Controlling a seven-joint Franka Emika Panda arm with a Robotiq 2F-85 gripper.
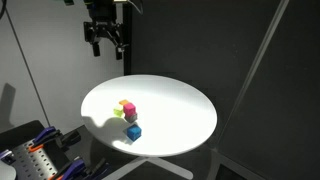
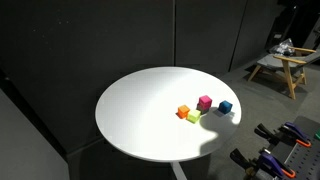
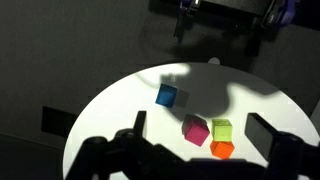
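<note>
High above the left part of the round table, my gripper [image 1: 107, 53] hangs open with nothing between its fingers. In the wrist view its two dark fingers [image 3: 131, 142] stand wide apart. Below lie small cubes: a blue cube [image 3: 166, 95] by itself, and a pink cube [image 3: 196, 131] close to a green cube [image 3: 224, 130] and an orange cube [image 3: 221, 149]. From the second exterior side, the blue cube [image 2: 225, 106] is rightmost, apart from the pink cube [image 2: 205, 102]; the green cube [image 2: 194, 116] and orange cube [image 2: 183, 111] are to the left.
The white round table [image 1: 175, 110] is bare apart from the cubes, with wide free room on its right in the first exterior view. Dark curtains surround it. A wooden chair [image 2: 278, 70] stands behind at the right. Robot base hardware [image 1: 50, 150] occupies the lower left.
</note>
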